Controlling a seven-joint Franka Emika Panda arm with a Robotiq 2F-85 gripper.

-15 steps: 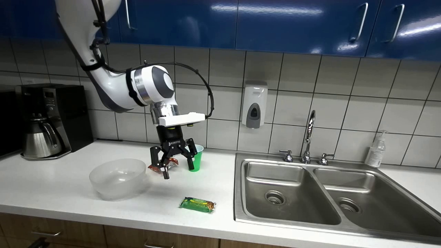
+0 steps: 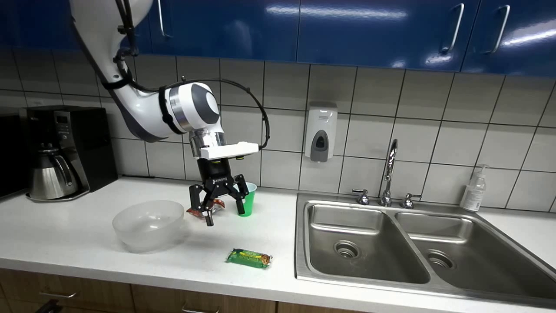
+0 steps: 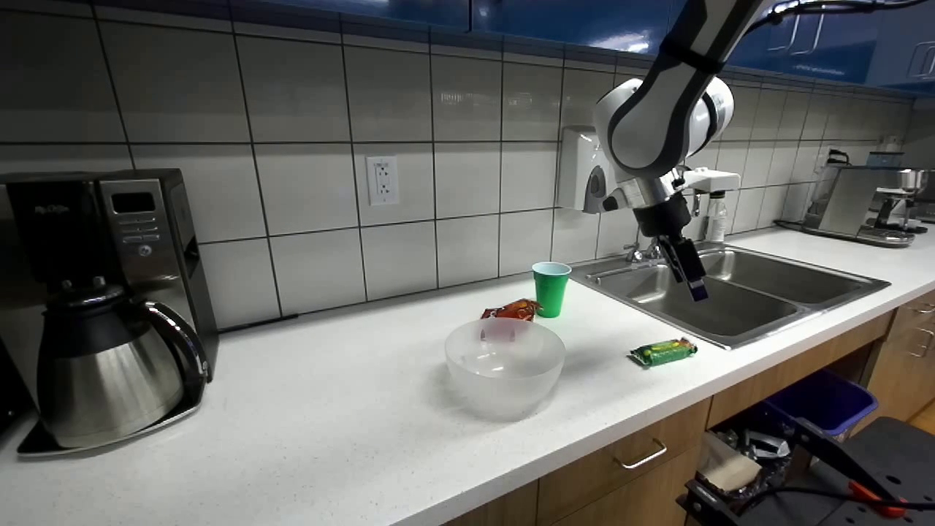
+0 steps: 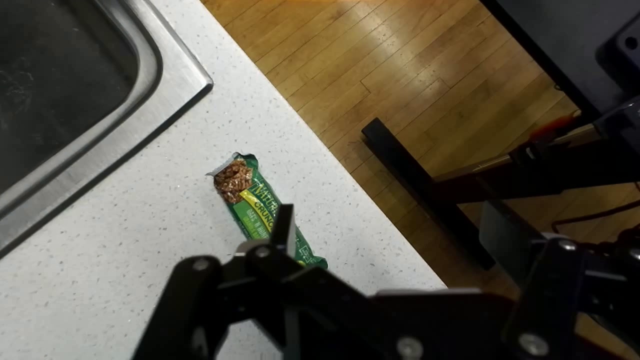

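My gripper (image 2: 225, 219) hangs open above the counter, its fingers spread apart and empty. In the wrist view one finger (image 4: 284, 228) overlaps the near end of a green granola bar (image 4: 255, 207), though the gripper stays well above it. That bar (image 2: 249, 258) lies flat near the counter's front edge, left of the sink. A translucent bowl (image 3: 505, 372) stands to the left of the bar and looks empty. Behind the bowl lies a red wrapped packet (image 3: 513, 310), partly hidden by the gripper in exterior view 1. Beside the packet a green cup (image 3: 550, 289) stands upright.
The double steel sink (image 2: 303, 234) opens to the right of the bar. A coffee maker (image 2: 86, 143) with a steel carafe (image 2: 50, 177) stands at the far left. Tiled wall and a soap dispenser (image 2: 321, 131) bound the back. Counter around the bar is clear.
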